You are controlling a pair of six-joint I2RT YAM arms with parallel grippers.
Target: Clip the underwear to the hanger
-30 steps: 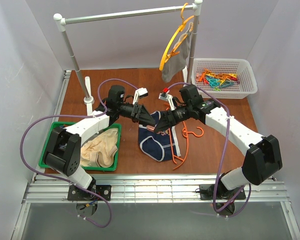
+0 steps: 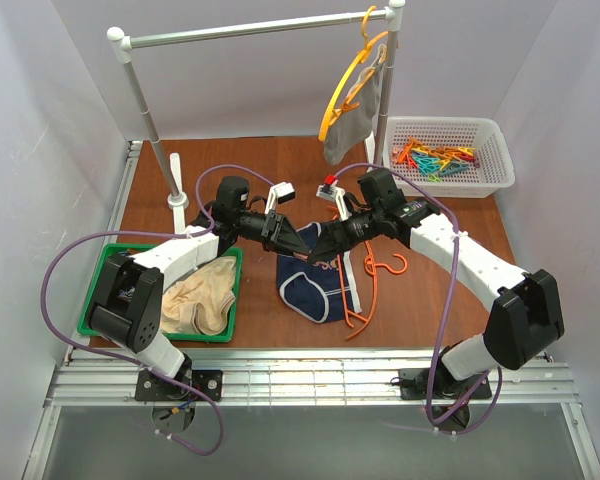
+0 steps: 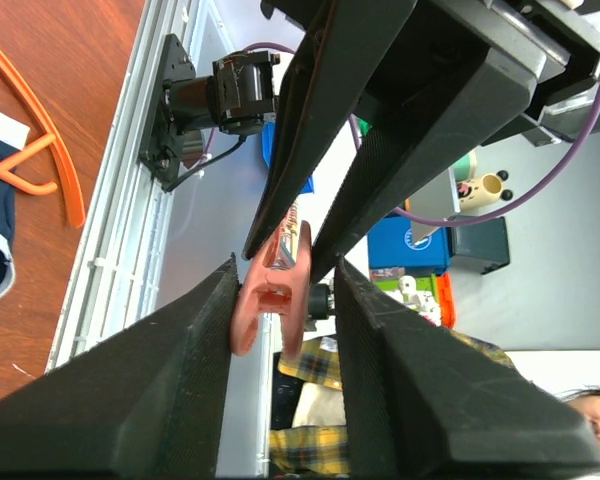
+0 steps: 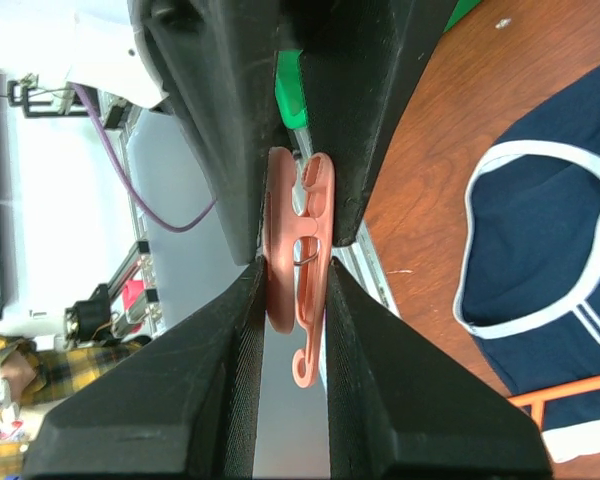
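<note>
Both grippers meet above the dark navy underwear (image 2: 310, 290) in the top view. My right gripper is shut on a salmon-pink clothespin (image 4: 314, 220), seen upright between its fingers in the right wrist view. My left gripper surrounds the same clip in its wrist view; in the right wrist view its fingertips flank the clip's upper part, and whether they press on it is hard to tell. An orange hanger (image 2: 374, 300) lies on the underwear and wood table.
A green tray (image 2: 230, 310) of beige cloth sits at left, a white basket (image 2: 495, 165) of colourful clips at back right. A rail (image 2: 250, 30) with a yellow hanger and grey garment stands behind.
Almost nothing differs in the top view; my left gripper has shifted very slightly near the clip, while the right arm looks still.
</note>
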